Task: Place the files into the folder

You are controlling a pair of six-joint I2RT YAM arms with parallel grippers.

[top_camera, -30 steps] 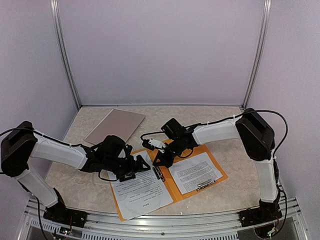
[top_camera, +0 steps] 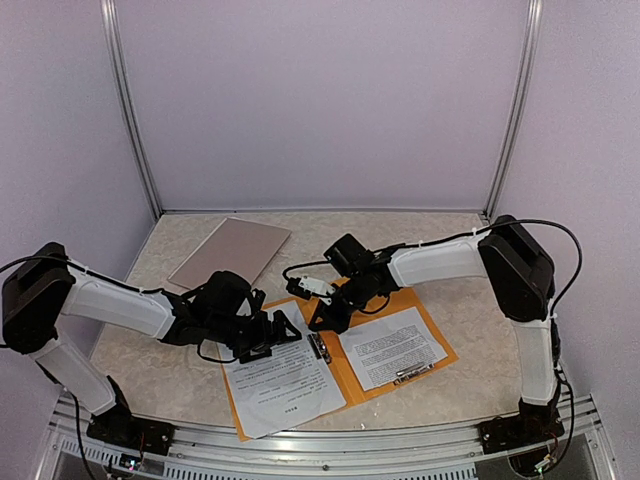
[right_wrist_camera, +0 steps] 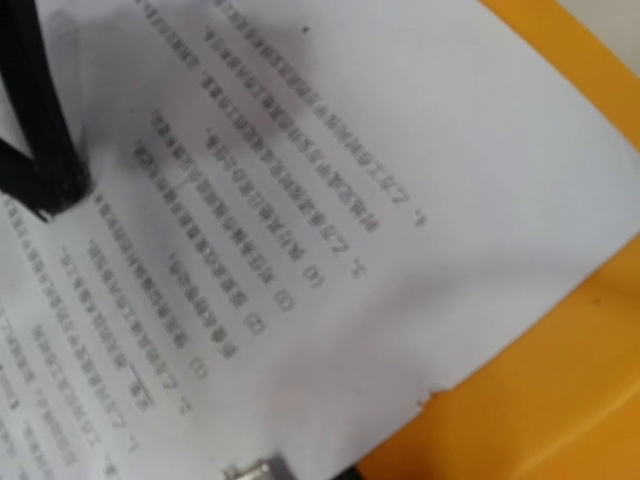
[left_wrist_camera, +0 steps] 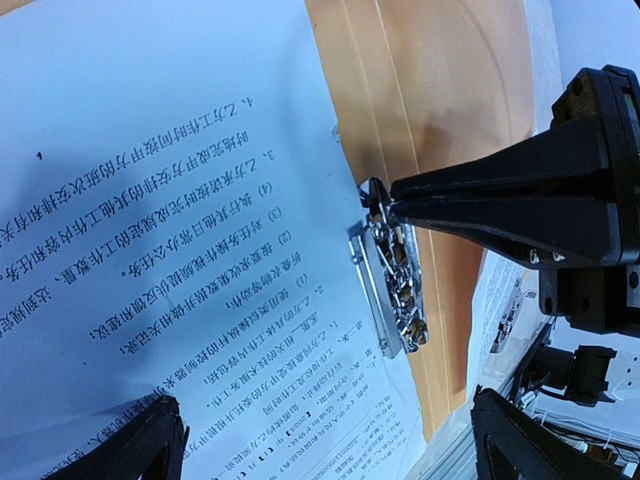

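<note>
An orange folder (top_camera: 350, 388) lies open, with printed sheets on both halves (top_camera: 283, 388) (top_camera: 390, 350). A metal clip (left_wrist_camera: 392, 280) sits at the left sheet's edge beside the fold. In the left wrist view my right gripper is shut, its tips at the top of that clip; whether they touch it is unclear. My left gripper is open over the left sheet, its two dark fingers at the bottom of the left wrist view. The right wrist view shows one dark finger over the printed text.
A pinkish-grey board (top_camera: 230, 250) lies at the back left. A second clip (top_camera: 412, 371) is on the right sheet's near edge. The table (top_camera: 430, 250) is bare at the back right, and its metal front rail runs below the folder.
My right arm has shifted very slightly to the right. The left arm and the papers show no visible change.
</note>
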